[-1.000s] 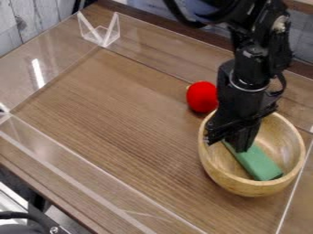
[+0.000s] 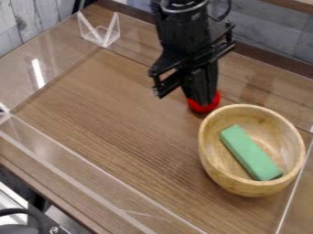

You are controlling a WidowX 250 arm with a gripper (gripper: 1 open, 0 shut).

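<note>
My gripper (image 2: 189, 84) is raised at the upper middle, its dark body hiding part of a red round object (image 2: 206, 102) behind it. It looks shut, with nothing visible between its fingers. To the lower right, a wooden bowl (image 2: 251, 186) holds a green bar (image 2: 250, 152) lying at a slant inside.
A clear plastic stand (image 2: 98, 29) stands at the back left. Bare wooden table (image 2: 98, 137) fills the left and front. A dark cable or part (image 2: 25, 219) shows at the bottom left corner.
My gripper has risen out of the bowl and moved up and left, uncovering the green bar, which remains in the bowl.
</note>
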